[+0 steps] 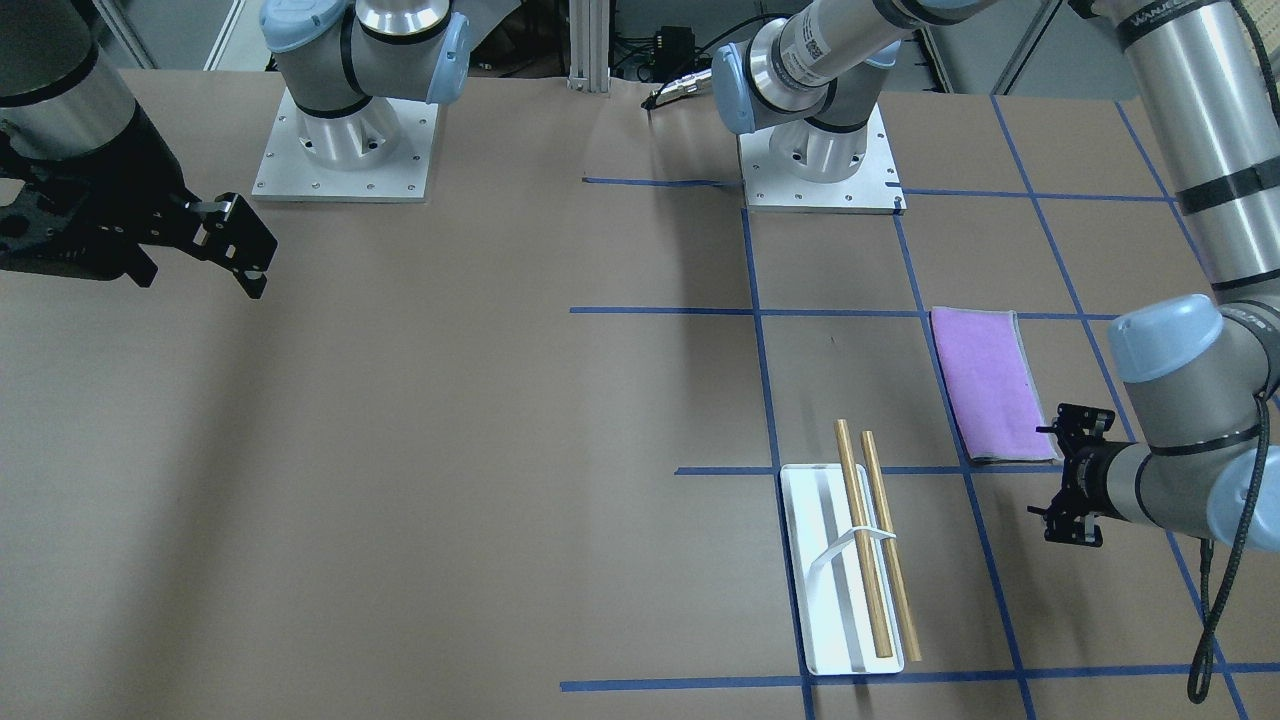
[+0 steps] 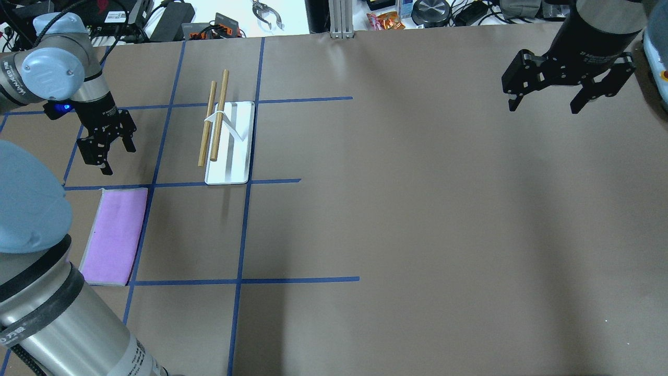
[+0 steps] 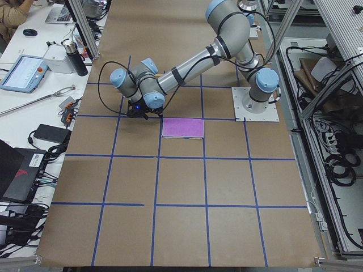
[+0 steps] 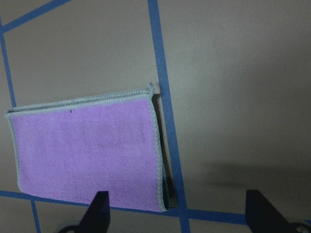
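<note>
A pink-purple cloth (image 1: 991, 384) with a pale hem lies flat on the taped table, filling the left part of the wrist view (image 4: 85, 153). My black gripper (image 1: 1056, 474) is above the table beside the cloth, toward the camera side in the front view; in the top view the gripper (image 2: 117, 157) sits just off the cloth's end. Its two fingers stand apart at the bottom of the wrist view, with nothing seen between them.
A white tray (image 1: 822, 600) with two wooden sticks (image 1: 873, 600) and a white piece across them lies nearby. Another arm's black gripper (image 2: 567, 81) hangs over the far side. The middle of the table is clear.
</note>
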